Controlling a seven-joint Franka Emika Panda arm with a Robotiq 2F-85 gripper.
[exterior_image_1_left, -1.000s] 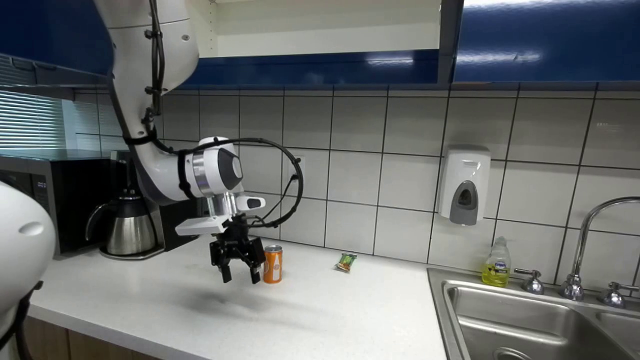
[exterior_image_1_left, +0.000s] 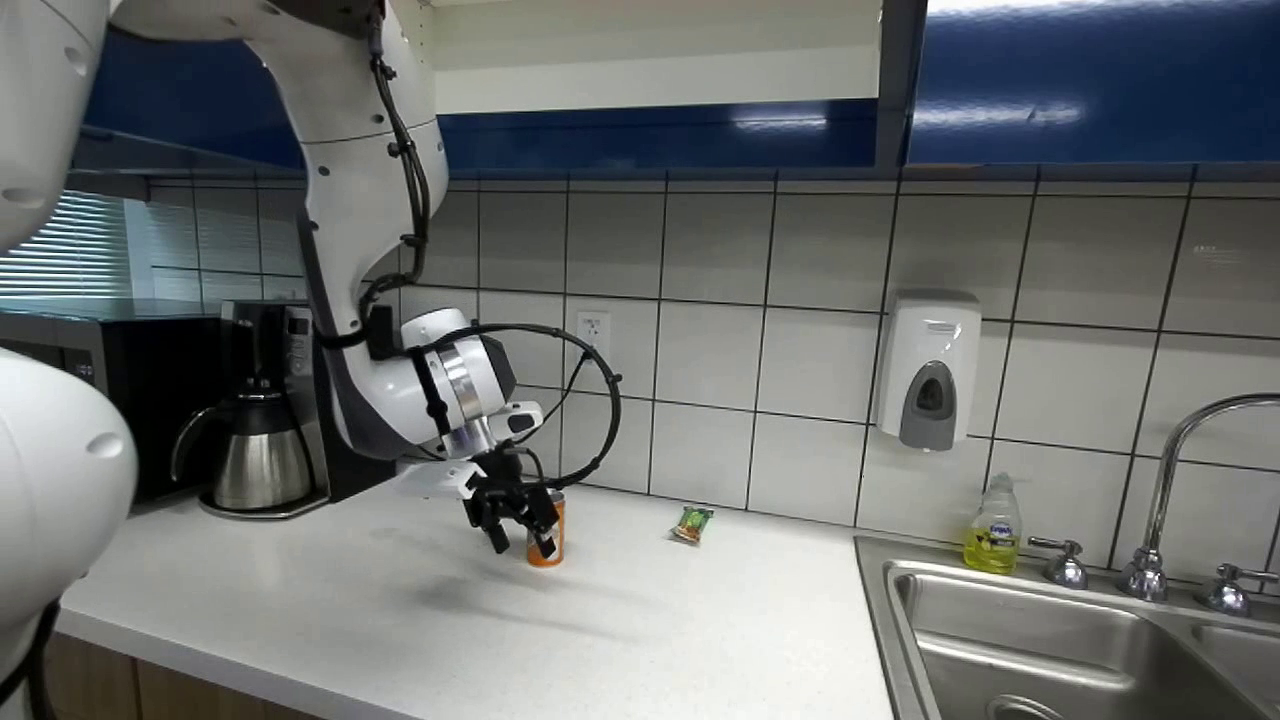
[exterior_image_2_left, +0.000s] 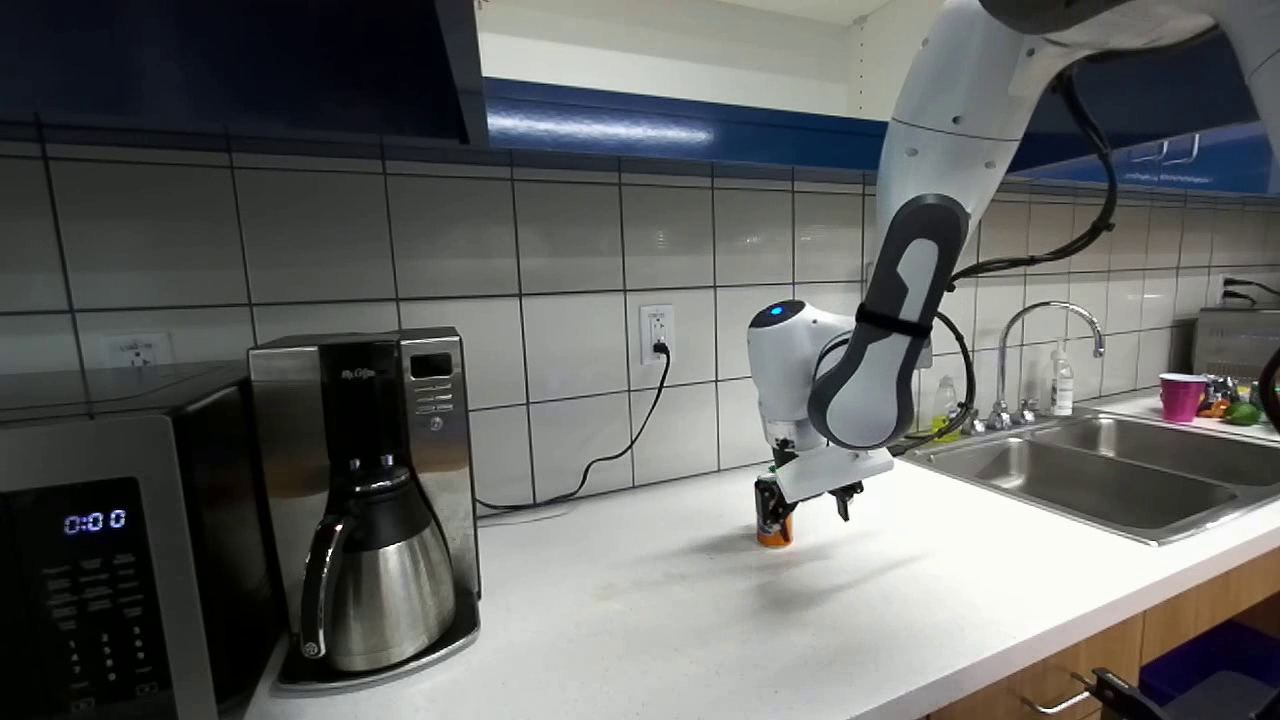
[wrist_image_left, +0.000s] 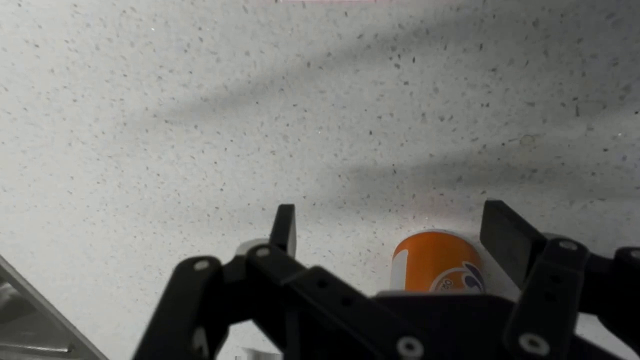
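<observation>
An orange can (exterior_image_1_left: 553, 554) stands upright on the white counter, partly covered by my gripper (exterior_image_1_left: 524, 550) in exterior view 1. From the other side, its orange base (exterior_image_2_left: 775, 535) shows below the gripper (exterior_image_2_left: 810, 510). In the wrist view the can (wrist_image_left: 441, 258) appears low in the picture, nearer the right finger (wrist_image_left: 507, 243) than the left finger (wrist_image_left: 286, 231), its lower part hidden by the gripper body. The fingers are wide apart with nothing gripped; whether a finger touches the can I cannot tell.
A small green packet (exterior_image_1_left: 691, 524) lies by the tiled wall. To the right are a sink (exterior_image_1_left: 1032, 636), a yellow soap bottle (exterior_image_1_left: 993, 528) and a faucet (exterior_image_1_left: 1158, 516). A coffee maker (exterior_image_2_left: 444, 480) and microwave (exterior_image_2_left: 108, 540) stand at the left. The front counter is clear.
My gripper has moved right in exterior view 1 and become tilted, now overlapping the can, which it stood left of before. The can stays in place.
</observation>
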